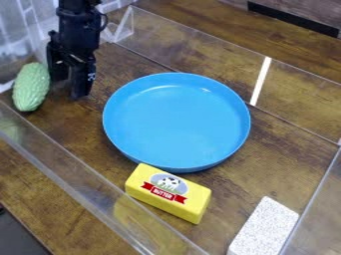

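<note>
My black gripper is at the upper left, low over the wooden table and open, just right of a green, ridged vegetable-like object lying by the clear wall. A round blue plate occupies the middle. In front of it lies a yellow butter box with a red label.
A white speckled block lies at the lower right. Clear walls border the workspace on several sides. Bare wood shows right of the plate, and more lies behind it.
</note>
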